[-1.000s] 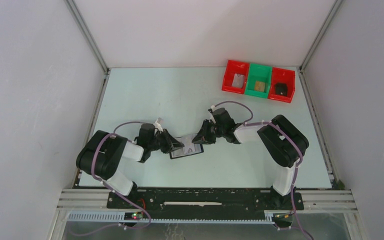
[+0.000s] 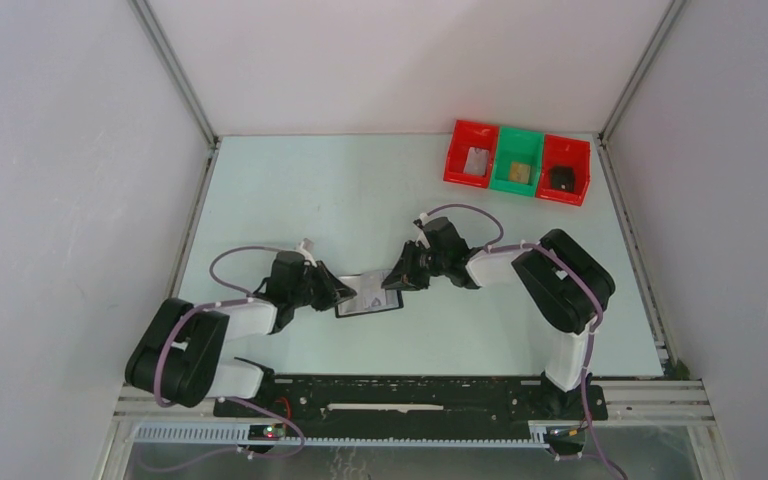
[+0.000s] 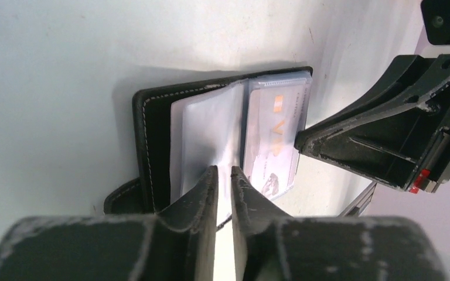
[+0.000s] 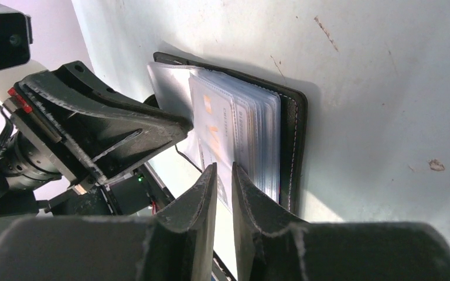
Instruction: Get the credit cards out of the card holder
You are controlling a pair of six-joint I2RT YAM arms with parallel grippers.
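Note:
A black stitched card holder point(image 2: 368, 310) with clear sleeves point(image 3: 205, 129) and cards point(image 3: 272, 129) point(image 4: 222, 129) lies on the table between my two grippers. My left gripper point(image 2: 345, 290) is at its left end, fingertips close together over the sleeves. My right gripper point(image 2: 400, 275) is at the other end over the cards, fingertips also close together; in the left wrist view its black finger touches the card stack's side. Whether either holds anything between its fingers is unclear.
Three bins stand at the back right: red point(image 2: 458, 165) holding a pale item, green point(image 2: 503, 180), red point(image 2: 574, 195) with a dark item. The table around the holder is clear.
My left arm has moved a little leftward and its upper part has shifted. The card holder has slid slightly left. My right gripper has barely moved.

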